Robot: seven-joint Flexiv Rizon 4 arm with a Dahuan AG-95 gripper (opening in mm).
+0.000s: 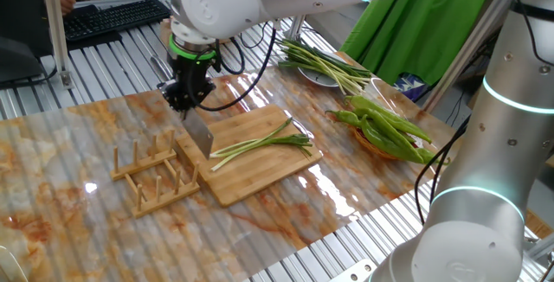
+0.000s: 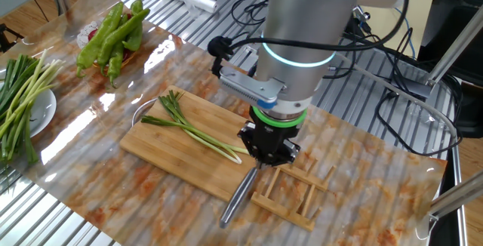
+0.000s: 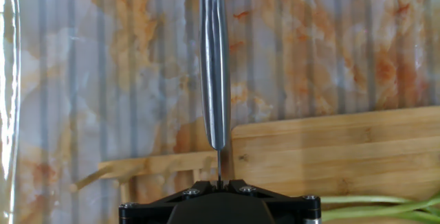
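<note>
A knife with a broad metal blade (image 1: 197, 133) and a steel handle (image 3: 215, 66) is in my gripper (image 1: 183, 109), which is shut on it where blade and handle meet. The blade hangs down above the left part of the wooden cutting board (image 1: 238, 183). In exterior view 2 the handle (image 2: 238, 198) sticks out toward the camera, while the blade is hidden. A few green onions (image 1: 260, 144) lie across the board, to the right of the blade in exterior view 1. Against the board's left side stands an empty wooden peg rack (image 1: 169, 201).
Green peppers (image 1: 385, 132) fill a small basket right of the board. Behind it, a white plate (image 2: 44, 110) bears a pile of green onions (image 1: 325, 64). A keyboard (image 1: 117, 19) sits at the back left. Marbled tabletop (image 1: 69, 161) lies bare left of the rack.
</note>
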